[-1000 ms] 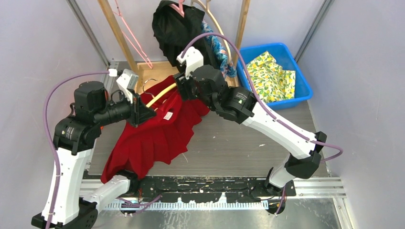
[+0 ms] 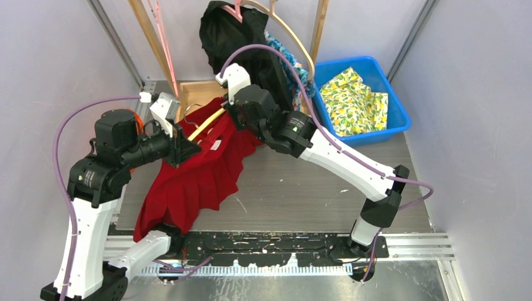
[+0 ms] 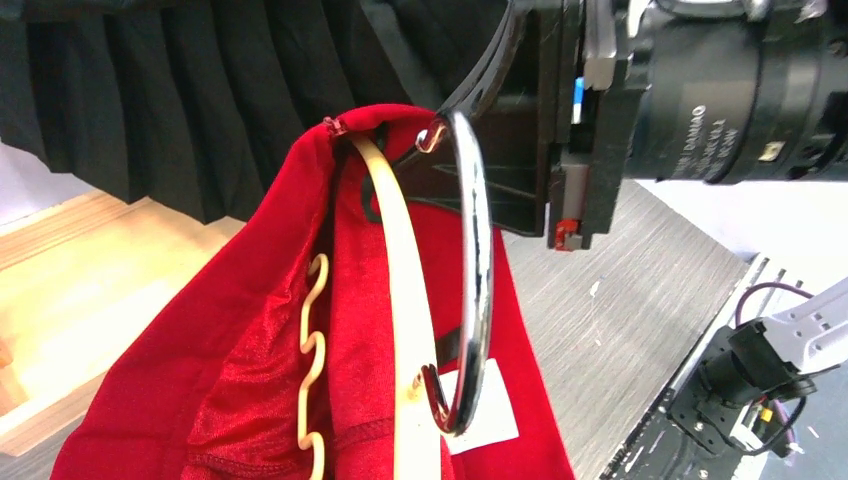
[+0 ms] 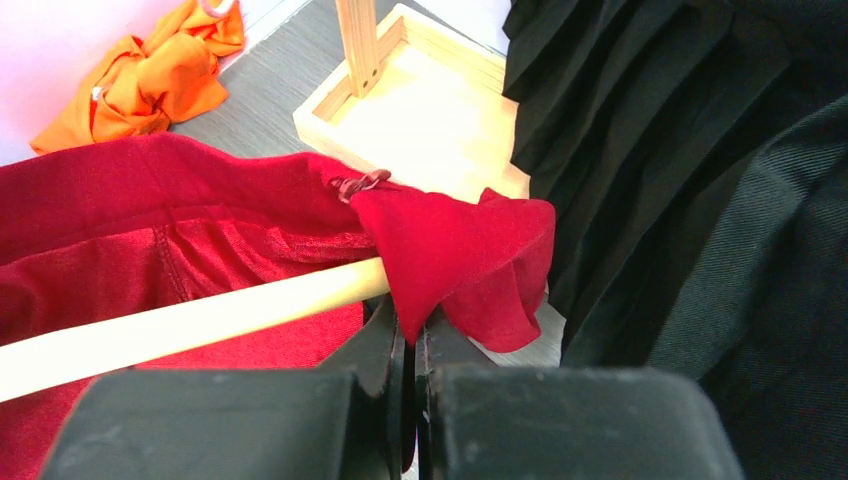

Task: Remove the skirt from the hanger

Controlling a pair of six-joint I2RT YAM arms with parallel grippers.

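The red skirt (image 2: 194,182) hangs from a pale wooden hanger (image 2: 206,125) between my two arms. My left gripper (image 2: 190,145) is closed around the hanger's lower part in the top view; its fingers do not show in the left wrist view. There the hanger bar (image 3: 405,290) runs up to the skirt's waistband (image 3: 335,130), its far end tucked under the cloth, and the metal hook (image 3: 470,270) stands in front. My right gripper is shut on the red cloth (image 4: 450,245) at that end of the hanger.
Black clothing (image 2: 235,37) hangs from a rack just behind the right gripper. At the right stands a blue bin (image 2: 392,116) with folded lemon-print cloth (image 2: 354,103) inside. An orange cloth (image 4: 150,75) lies by the left wall. Grey floor (image 2: 301,200) is open in front.
My right gripper has shifted left with the skirt's edge, and the skirt's right side has drawn in. Less of the hanger bar shows between the grippers. The left arm has hardly moved.
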